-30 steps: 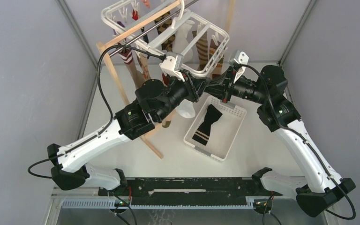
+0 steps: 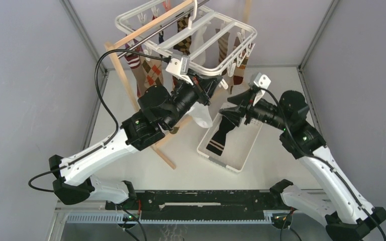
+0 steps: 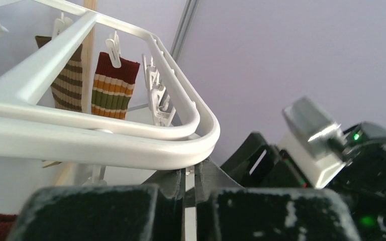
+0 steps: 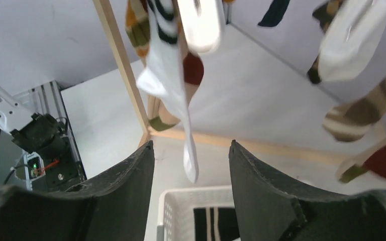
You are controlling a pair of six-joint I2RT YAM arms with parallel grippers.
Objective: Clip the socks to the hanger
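The white hanger (image 2: 208,15) carries several hanging socks, including a striped sock (image 3: 113,85). My left gripper is shut on a small white piece just beneath the hanger's front corner, probably a clip; its details are hidden. A white sock (image 2: 199,114) hangs below that gripper. My right gripper (image 2: 231,111) is part open right of and below the left one; in the right wrist view nothing shows between its fingers. A dark sock with two stripes (image 2: 216,143) lies in the white basket (image 2: 244,155).
A wooden rack (image 2: 121,75) supports the hanger over the white floor. Grey walls enclose both sides and the back. The basket stands below the right gripper. Free floor shows at the front left and right of the basket.
The right gripper has backed away from the left one, downward in the top view. The hanger has shifted slightly right. The left arm has moved only slightly.
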